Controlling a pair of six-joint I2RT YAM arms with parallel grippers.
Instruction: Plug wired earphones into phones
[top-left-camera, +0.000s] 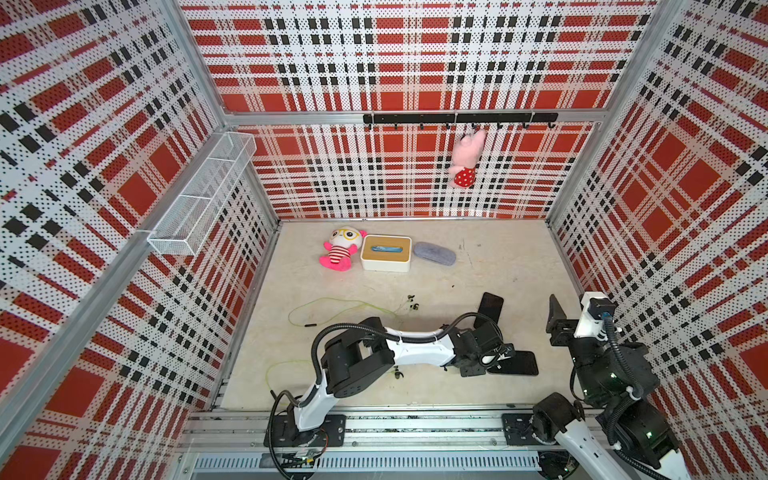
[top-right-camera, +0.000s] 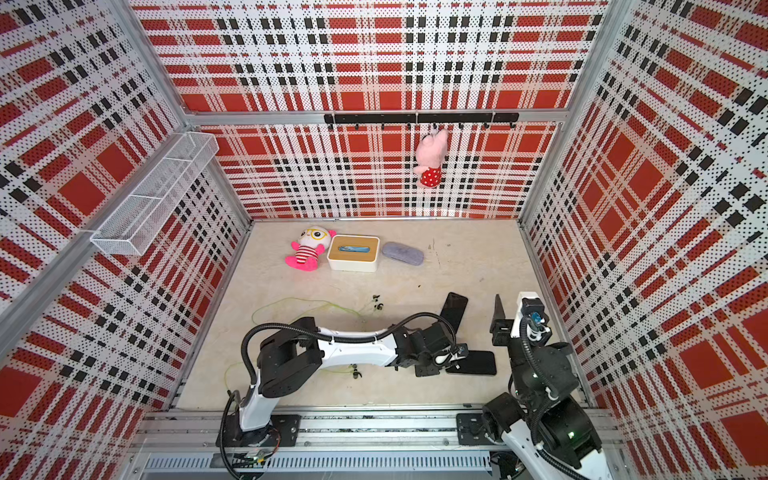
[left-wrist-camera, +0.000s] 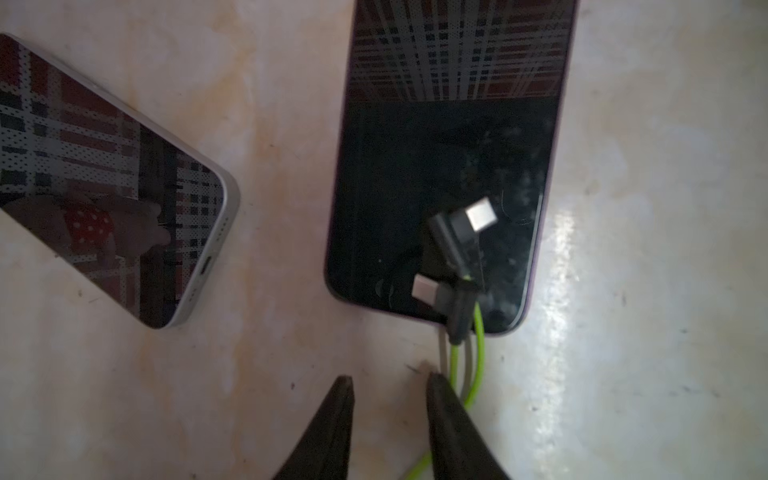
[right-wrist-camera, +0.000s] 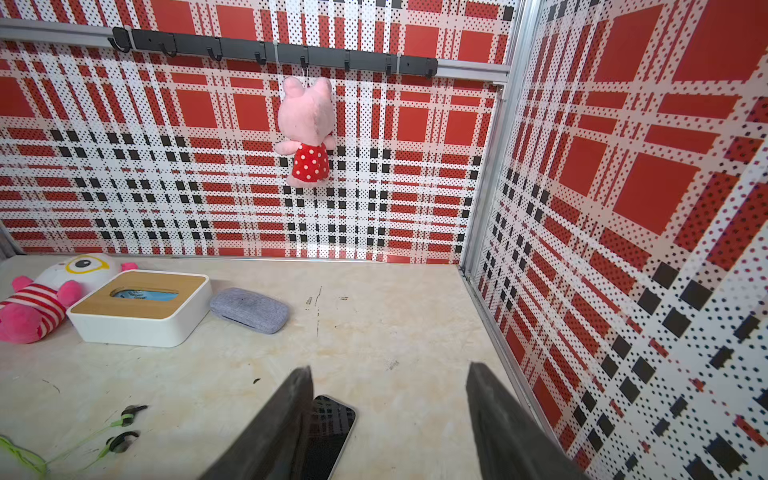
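Note:
Straight ahead in the left wrist view, a dark phone (left-wrist-camera: 440, 152) lies flat. Two angled black plugs with pale metal tips, a far plug (left-wrist-camera: 454, 232) and a near plug (left-wrist-camera: 448, 300), lie over its near end on green cords (left-wrist-camera: 477, 352). A second phone (left-wrist-camera: 104, 192), silver-edged, rests to the left, its port end turned this way. My left gripper hangs short of the plugs, its fingers apart; a cord passes by the right finger. Well off to the right, my right gripper is open with nothing between its fingers.
Black earbuds (right-wrist-camera: 124, 441) on green wire lie left of the phones. Behind stand a striped plush toy (top-left-camera: 341, 249), a white box (top-left-camera: 386, 253) and a grey case (top-left-camera: 434, 253). The back right of the table is clear.

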